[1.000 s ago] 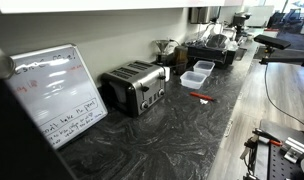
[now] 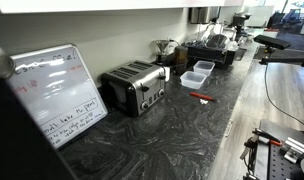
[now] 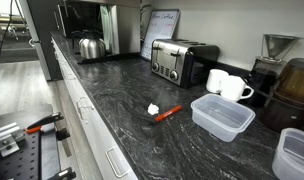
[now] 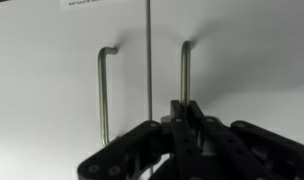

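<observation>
In the wrist view, my gripper is shut on the right-hand metal bar handle point(image 4: 186, 70) of a pale double-door cabinet. Its fingers cover the lower part of that handle. A matching left-hand handle point(image 4: 104, 95) stands free beside it, across the dark seam point(image 4: 149, 60) between the two doors. The doors appear closed, with only a narrow line between them. Neither exterior view shows the gripper.
On the dark counter point(image 3: 112, 95) are a toaster point(image 3: 178, 60), two clear containers point(image 3: 222, 115), a red object point(image 3: 167, 114) and a small white item point(image 3: 153, 108). A whiteboard point(image 2: 60, 95) leans at the wall. White cabinets point(image 2: 122, 30) overhang the counter.
</observation>
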